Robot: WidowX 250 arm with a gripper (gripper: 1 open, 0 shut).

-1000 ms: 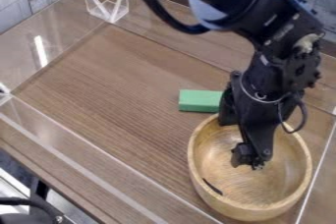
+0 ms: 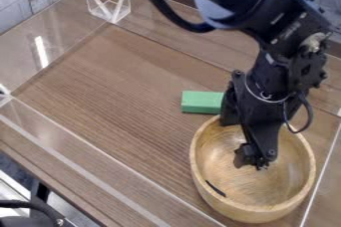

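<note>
My black gripper [image 2: 250, 141] reaches down from the top right into a round wooden bowl [image 2: 277, 199] at the lower right, its fingers over the back half of the bowl. It appears open, with nothing clearly seen between the fingers. A dark, thin mark or piece lies on the bowl's front left floor. Just behind the bowl's left side lies a green block [image 2: 201, 102], partly hidden by the arm.
The wooden tabletop [image 2: 107, 102] is clear across its middle and left. A small clear plastic holder [image 2: 110, 4] stands at the back left. A black cable or part shows at the bottom left corner.
The arm and gripper have shifted very slightly over the bowl. The bowl and green block look unmoved.
</note>
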